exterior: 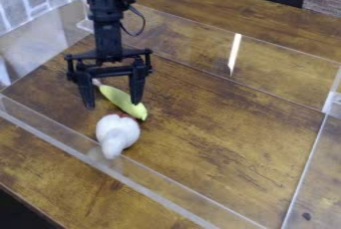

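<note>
My black gripper (pixel 110 82) hangs with its fingers spread open over a light green, elongated object (pixel 123 101) on the wooden surface, partly hiding its upper end. Whether the fingers touch it I cannot tell. Just in front lies a white, rounded object (pixel 118 133) with a narrower end toward the near side.
Transparent walls (pixel 200 198) border the wooden floor (pixel 240 123) on the near side, left and right. The middle and right of the floor are clear.
</note>
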